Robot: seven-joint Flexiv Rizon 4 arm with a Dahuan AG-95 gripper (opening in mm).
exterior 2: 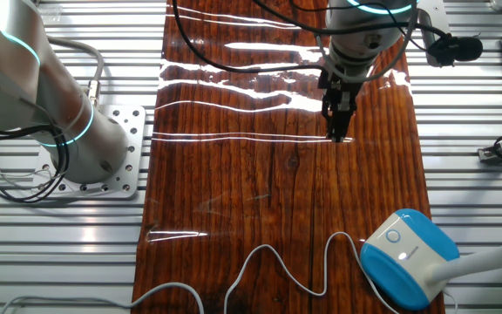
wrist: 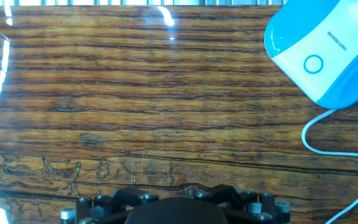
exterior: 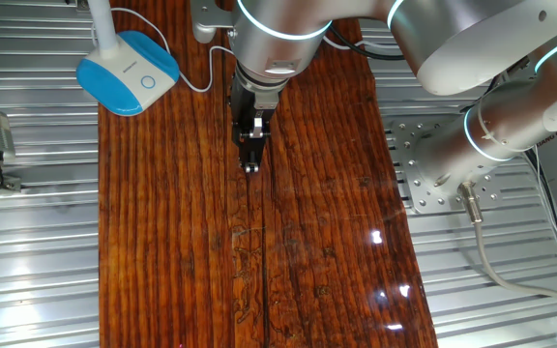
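Observation:
My gripper [exterior: 250, 166] hangs over the wooden table, its black fingers pointing down toward the bare wood. Seen from exterior view 2, the gripper [exterior 2: 337, 138] is nearly edge-on, so the gap between its fingers does not show. Only dark parts of the gripper appear along the bottom edge of the wrist view, and whether the fingers are open or shut cannot be made out. No object is visible at the fingertips.
A blue and white lamp base [exterior: 129, 73] stands on the table near one edge, with a white cable [exterior 2: 301, 281] trailing from it. Most of the glossy wooden tabletop [exterior: 182, 242] is clear. Ribbed metal surfaces [exterior: 32, 271] lie beyond its edges.

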